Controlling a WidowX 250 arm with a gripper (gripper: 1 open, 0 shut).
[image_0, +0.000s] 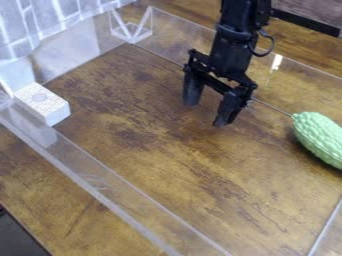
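Note:
The black robot gripper hangs from the top centre over the wooden tray floor, open, with no object visible between its fingers. A green bumpy oblong object lies at the right edge, apart from the gripper. A white speckled block rests at the left, inside the clear tray wall.
Clear plastic walls bound the tray along the left and back. A white ribbed sheet is at the top left. The middle and front of the floor are clear.

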